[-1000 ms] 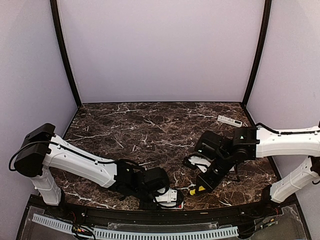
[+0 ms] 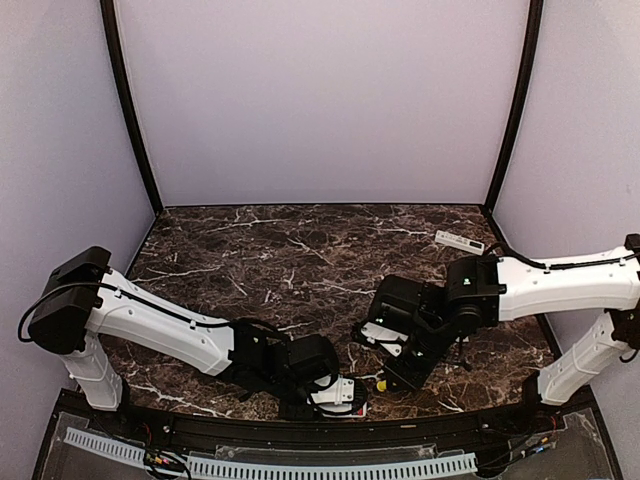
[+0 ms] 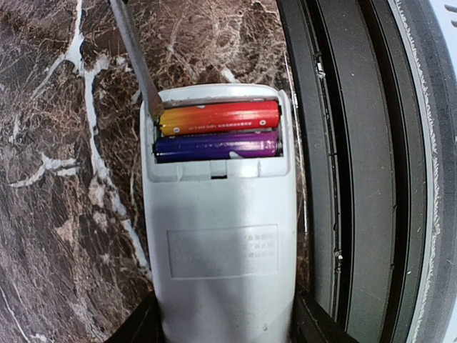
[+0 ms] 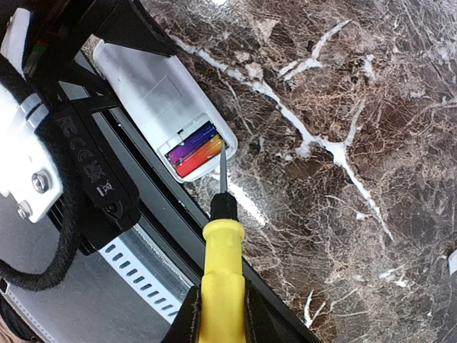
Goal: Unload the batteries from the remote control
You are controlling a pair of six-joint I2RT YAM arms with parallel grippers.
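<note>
The white remote control (image 3: 218,207) lies back side up, its battery compartment uncovered, with my left gripper shut on its body from both sides. Two batteries sit in the compartment: an orange-red battery (image 3: 221,117) at the outer end and a blue-purple battery (image 3: 221,145) beside it. My right gripper is shut on the yellow handle of a screwdriver (image 4: 223,264). The screwdriver's thin metal tip reaches the compartment's corner, at the orange end of the orange-red battery; whether it presses on the battery I cannot tell.
Along the table's front edge runs a dark rail (image 2: 400,430), close beside the remote. A white object (image 2: 460,241) lies at the back right. Most of the marble table (image 2: 300,255) behind the arms is bare.
My right gripper has moved left and slightly toward the front with the screwdriver, and less of the yellow handle shows from above. The left arm and remote have stayed put.
</note>
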